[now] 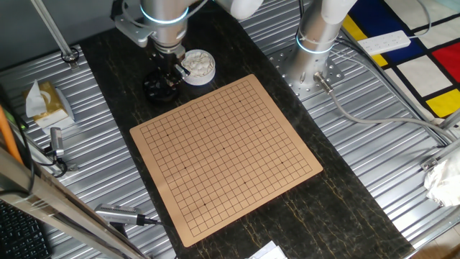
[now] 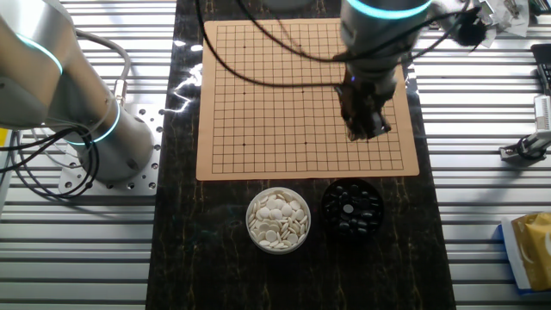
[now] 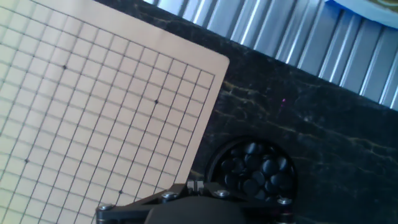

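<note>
My gripper hangs in the air near the two bowls. Its fingertips meet in the wrist view, and no stone shows between them. A black bowl of black stones is just beyond the fingertips in the wrist view; one pale round spot lies among the stones in exterior view 2. Beside it stands a round bowl of white stones, partly behind the gripper in exterior view 1. The tan grid board lies flat, with no stones on the parts I can see. In exterior view 2 the gripper covers part of the board.
The dark mat has clear room around the board. The arm's base stands to the right in exterior view 1. A tissue box sits off the mat at left. Dark cables cross in front of exterior view 2.
</note>
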